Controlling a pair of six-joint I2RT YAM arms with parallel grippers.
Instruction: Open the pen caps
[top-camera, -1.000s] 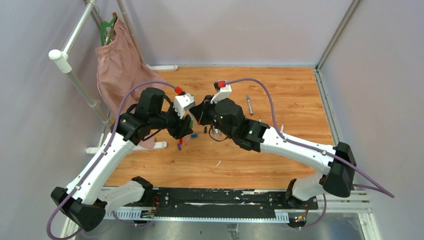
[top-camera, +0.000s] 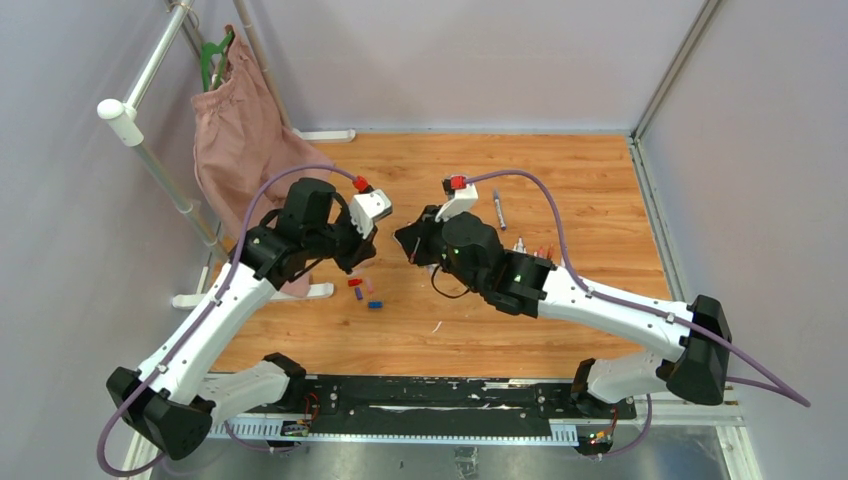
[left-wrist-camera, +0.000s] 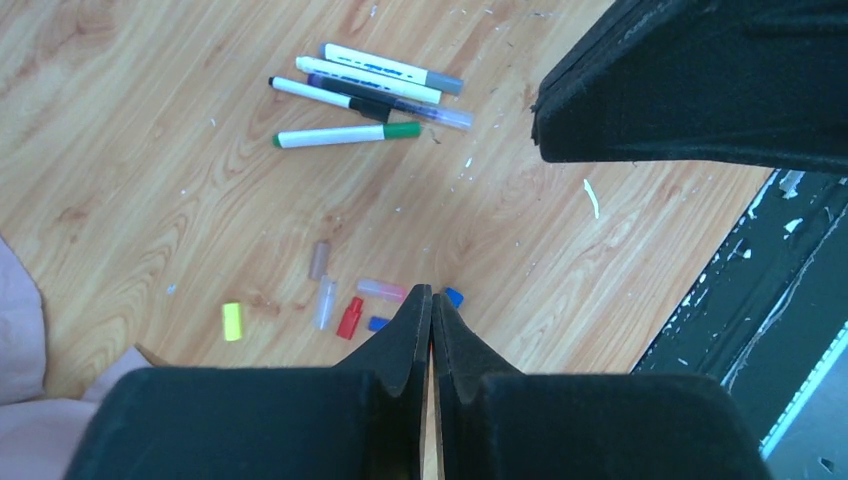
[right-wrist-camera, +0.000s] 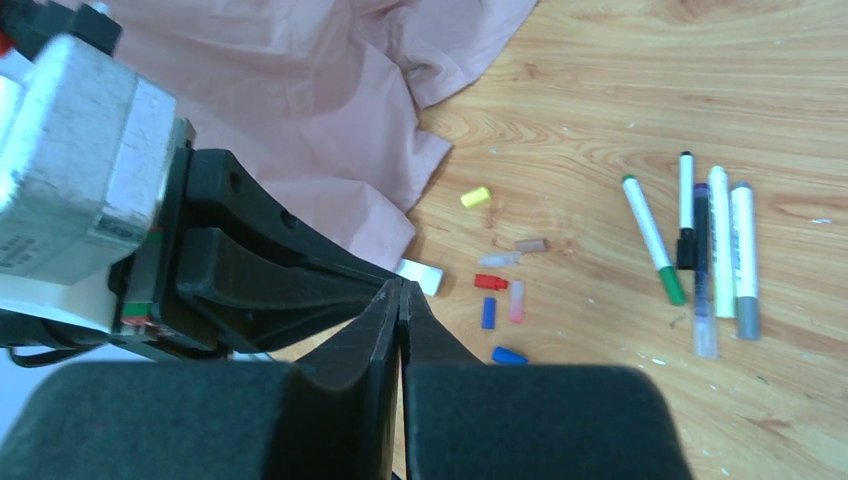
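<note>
A white pen with a green cap lies on the table, its cap on; the right wrist view also shows this green-capped pen (right-wrist-camera: 650, 238). Beside it lie a black-capped pen (left-wrist-camera: 330, 97), a purple pen with a clear cap (left-wrist-camera: 390, 100), a white pen (left-wrist-camera: 365, 80) and a grey-capped marker (left-wrist-camera: 390, 65). My left gripper (top-camera: 358, 255) is shut above the table, its tips together and bare in the left wrist view. Facing it, my right gripper (top-camera: 403, 246) looks shut in the right wrist view, with nothing visible between its tips.
Several loose caps lie below the grippers, among them a red cap (right-wrist-camera: 490, 282), a yellow cap (right-wrist-camera: 475, 197) and a blue cap (right-wrist-camera: 509, 356). Pink cloth (top-camera: 235, 140) hangs at the left. Another marker (top-camera: 499, 210) and several pens lie to the right.
The white pen with a green end seen between the grippers no longer shows there. My right gripper has backed off rightwards. A blue cap below them now lies nearer the front.
</note>
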